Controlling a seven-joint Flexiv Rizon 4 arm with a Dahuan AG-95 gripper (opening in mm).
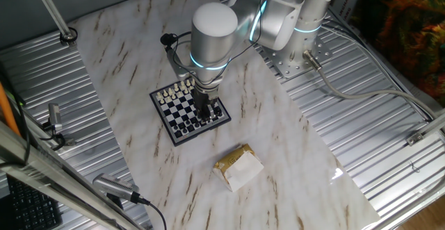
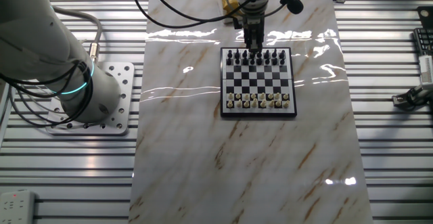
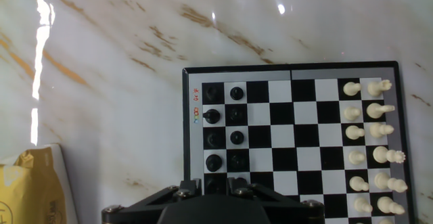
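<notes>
The chessboard (image 2: 258, 82) lies flat on the marble table, with black pieces (image 3: 214, 162) lined up along one side and white pieces (image 3: 385, 155) along the opposite one. Its middle squares are empty. My gripper (image 2: 254, 49) points down over the black pieces' side, around the middle of their rows. In the wrist view the gripper is dark against dark pieces, and its fingertips cannot be made out clearly. Whether they are touching a piece is hidden.
A yellow and white packet (image 1: 238, 167) lies on the table off the black pieces' side of the board. Bare marble (image 2: 243, 170) stretches beyond the white side. A loose cable (image 2: 183, 26) hangs around the arm.
</notes>
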